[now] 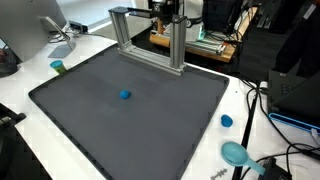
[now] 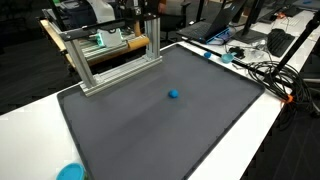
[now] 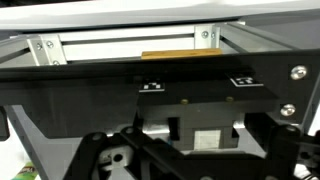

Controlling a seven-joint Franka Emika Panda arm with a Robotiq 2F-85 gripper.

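A dark horizontal board (image 3: pixel 60 82) crosses the wrist view. My gripper is over it, its checker-marked fingertips (image 3: pixel 152 86) standing apart. Dark parts lie between and below the fingers, and whether they touch anything there cannot be told. Outside, the light-coloured rack (image 2: pixel 98 78) with a dark top shelf (image 2: pixel 88 31) stands at the far left edge of the grey mat. In exterior view 1 the rack (image 1: pixel 176 45) is at the top, and the gripper is mostly cut off above the frame.
A small blue object (image 1: pixel 125 94) lies on the grey mat (image 1: pixel 130 130), which is otherwise clear. Right of the mat are another blue object (image 1: pixel 227 121) and a teal scoop (image 1: pixel 235 154). A green cylinder (image 1: pixel 58 67) stands at the left. Cables lie at the right.
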